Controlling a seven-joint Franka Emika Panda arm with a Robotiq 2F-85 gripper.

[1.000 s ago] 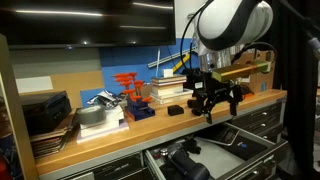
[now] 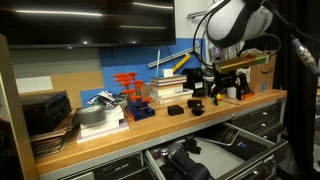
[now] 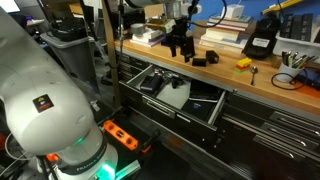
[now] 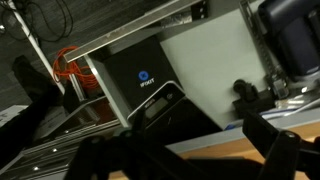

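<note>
My gripper is open, its two dark fingers [image 4: 278, 142] standing wide apart along the bottom of the wrist view with nothing seen between them. An open drawer [image 3: 205, 113] lies below it, holding a flat black box [image 4: 140, 68] with a blue logo, a black case-like thing [image 4: 293, 38] and small dark items. In the second exterior view the gripper [image 3: 180, 54] hangs near the counter's front edge, above the drawer. Small black objects [image 2: 175, 110] rest on the wooden counter [image 2: 150, 127] close by.
Books [image 2: 168, 87], red racks [image 2: 128, 82] and a roll of grey tape stand along the counter. A pen holder [image 3: 289, 71] and a yellow item [image 3: 244, 63] sit farther along. Part of the drawer's pale floor [image 4: 215, 60] is bare.
My gripper has moved toward the back in the first exterior view. The drawer and the counter items look unmoved.
</note>
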